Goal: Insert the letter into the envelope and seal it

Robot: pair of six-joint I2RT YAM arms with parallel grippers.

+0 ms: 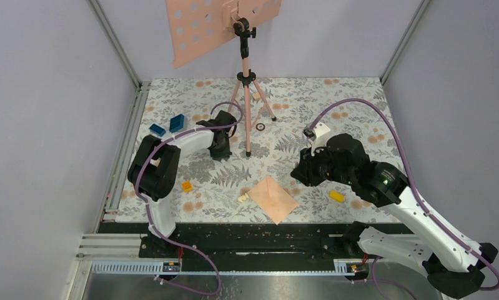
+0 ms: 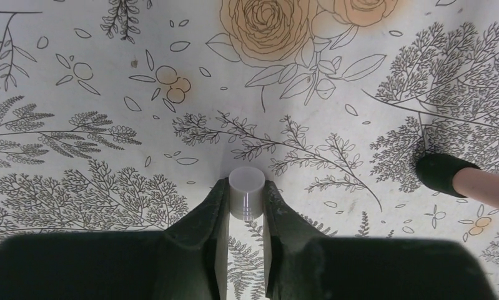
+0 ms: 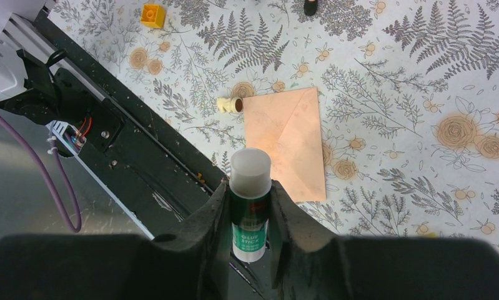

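A peach envelope [image 1: 273, 201] [image 3: 285, 144] lies flat near the front edge of the table, its flap lines visible; I cannot tell whether a letter is inside. My left gripper [image 1: 219, 153] is low over the table by the tripod, shut on a small white cylindrical cap [image 2: 247, 184]. My right gripper [image 1: 303, 172] hangs above and right of the envelope, around a green-and-white glue stick [image 3: 248, 240]; whether its fingers are shut tight on it is hard to tell.
The pink tripod [image 1: 247, 119] stands at the back middle, one foot [image 2: 440, 174] near my left gripper. Blue pieces [image 1: 178, 123], an orange block [image 1: 187, 186], a cream figure [image 3: 229, 104] and a yellow piece [image 1: 336, 195] lie around. The right of the table is mostly clear.
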